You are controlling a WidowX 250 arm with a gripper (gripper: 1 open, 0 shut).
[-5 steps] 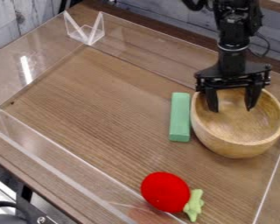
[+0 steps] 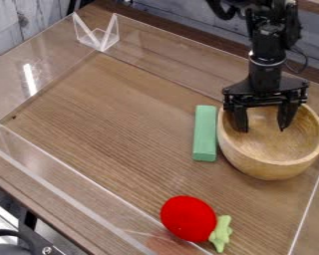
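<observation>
My gripper (image 2: 263,106) reaches down from the top right to the back rim of a large tan bowl (image 2: 269,159), its two black fingers standing apart. Whether anything sits between them is hard to tell. A green block (image 2: 205,133) lies just left of the bowl. A red round object with a green top (image 2: 189,217) lies at the bottom middle.
A clear plastic container (image 2: 99,30) stands at the back left. The middle and left of the wooden table (image 2: 96,139) are bare. A dark curved object (image 2: 8,241) shows at the bottom-left corner.
</observation>
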